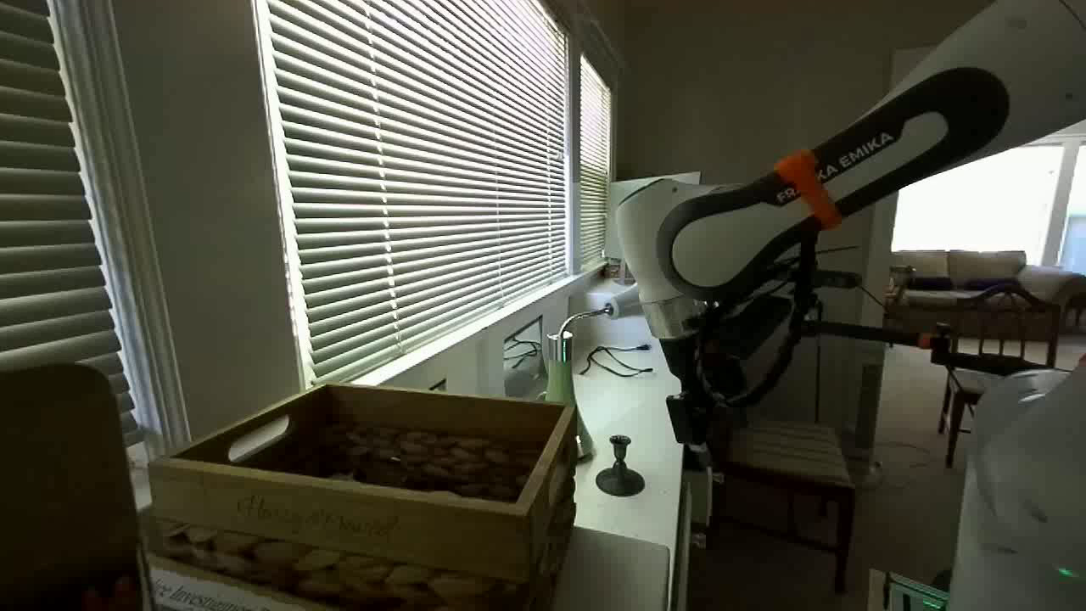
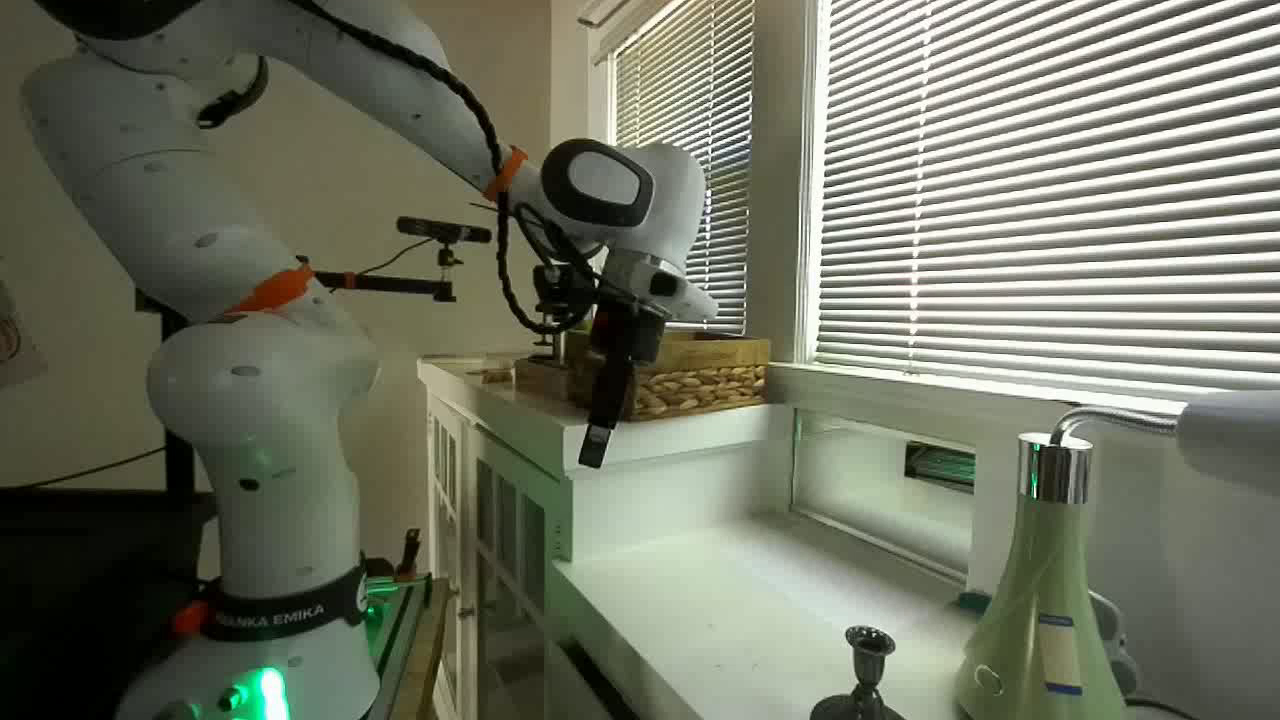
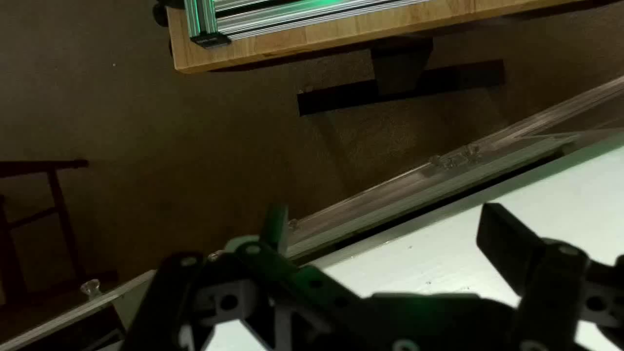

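Note:
My gripper stands open in the wrist view, its two black fingers wide apart with nothing between them. Below it lie the white counter [image 3: 456, 245] and that counter's front edge. A drawer front [image 3: 403, 196] with clear knobs sits slightly out from the edge, leaving a dark narrow gap. In exterior view 2 the gripper [image 2: 593, 446] points down in the air near the raised cabinet section. A dark metal candle holder [image 1: 620, 470] stands upright on the counter, apart from the gripper.
A wooden box with woven sides [image 1: 356, 509] occupies the raised section. Near the window stands a green-based lamp [image 2: 1046, 612]. Black cables [image 1: 616, 358] lie farther along the counter. A striped-seat chair [image 1: 789, 453] is beside the cabinet. The counter's middle [image 2: 720, 600] is bare.

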